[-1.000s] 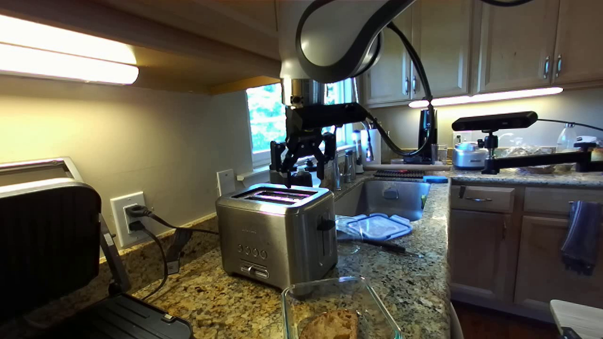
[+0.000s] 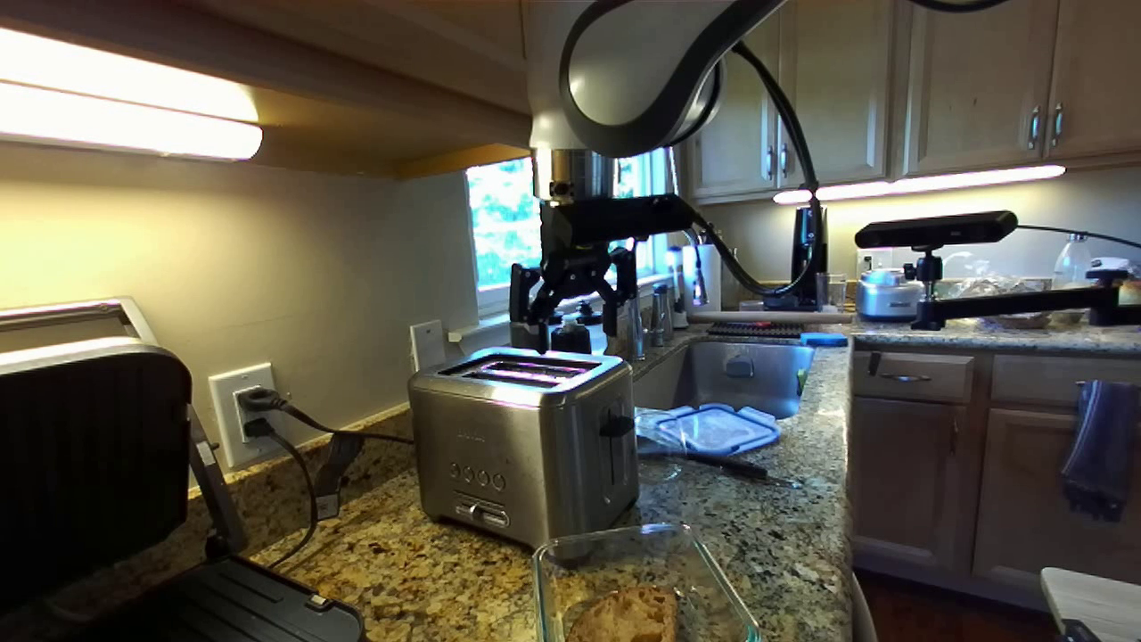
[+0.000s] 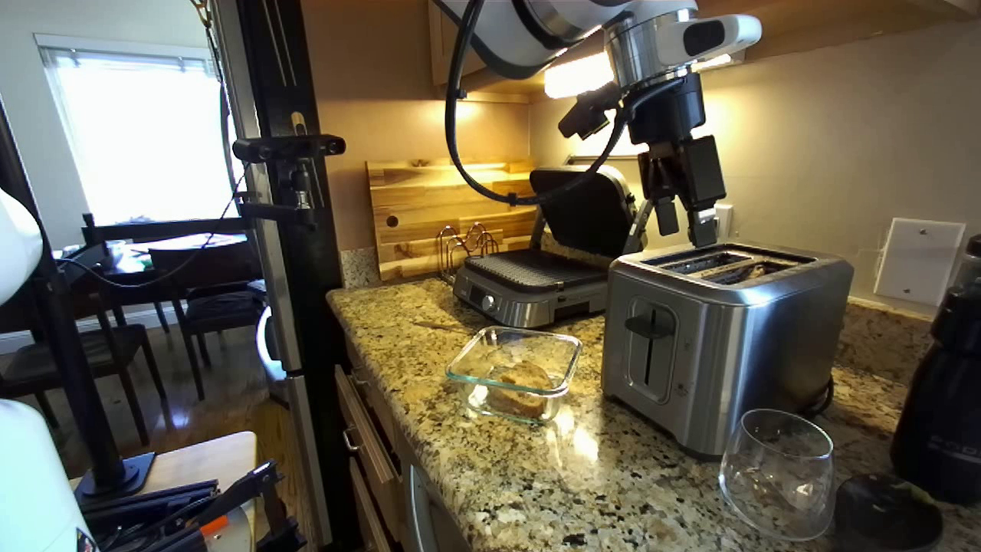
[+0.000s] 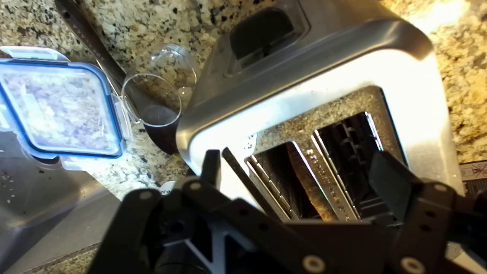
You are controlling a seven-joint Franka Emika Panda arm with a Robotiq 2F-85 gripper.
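Observation:
My gripper (image 2: 568,326) hangs pointing down just above the silver toaster (image 2: 513,439), its fingers open and nothing between them. In the wrist view, the two fingertips stand apart on either side of the toaster slots. A brown slice of bread (image 4: 310,185) sits down inside one slot, while the other slot (image 4: 351,160) looks dark, with no bread visible in it. Another bread slice (image 3: 522,386) lies in the clear glass container (image 3: 460,374) on the counter, beside the toaster's lever end.
An open grill press (image 3: 542,276) stands behind the container. Near the toaster are an empty drinking glass (image 3: 777,478), a dark-handled utensil (image 4: 93,41) and a blue-rimmed lid (image 4: 64,107) by the sink (image 2: 738,374). A cabinet overhangs the counter.
The gripper's fingers have spread slightly wider above the toaster. The arm, toaster and glass container look unmoved.

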